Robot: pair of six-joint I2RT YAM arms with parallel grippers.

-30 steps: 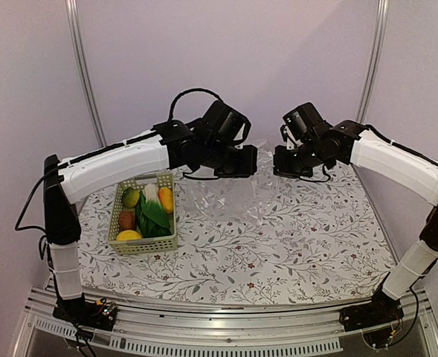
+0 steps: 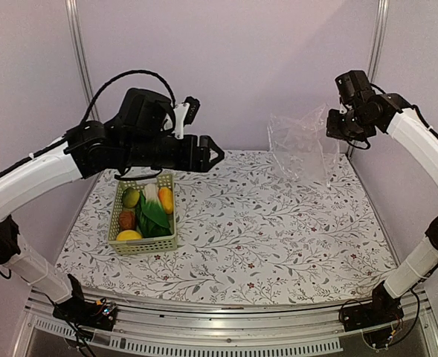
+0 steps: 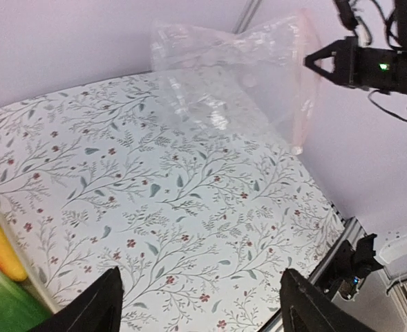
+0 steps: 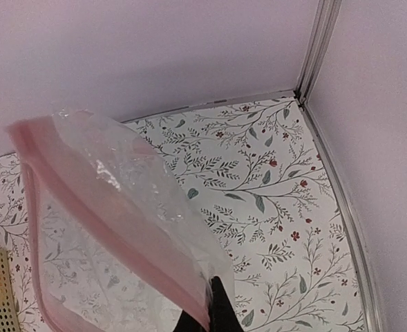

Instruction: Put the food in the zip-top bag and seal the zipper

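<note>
A clear zip top bag [image 2: 300, 145] with a pink zipper strip hangs in the air at the back right, its edge pinched in my shut right gripper [image 2: 336, 125]; in the right wrist view the strip [image 4: 120, 228] runs down into the fingertips. My left gripper [image 2: 204, 152] stands open and empty, left of the bag. The food sits in a green perforated basket [image 2: 116, 230] at left: an orange-yellow oblong item [image 2: 165, 199], leafy greens [image 2: 153, 217], a green round item [image 2: 131, 197], a brown item [image 2: 127, 220] and a yellow item [image 2: 129, 235].
The patterned table [image 2: 256, 245] is clear in the middle and on the right. Pale walls with metal rails enclose the back and both sides.
My right gripper has risen toward the back right, carrying the bag with it. My left gripper has pulled away to the left, apart from the bag.
</note>
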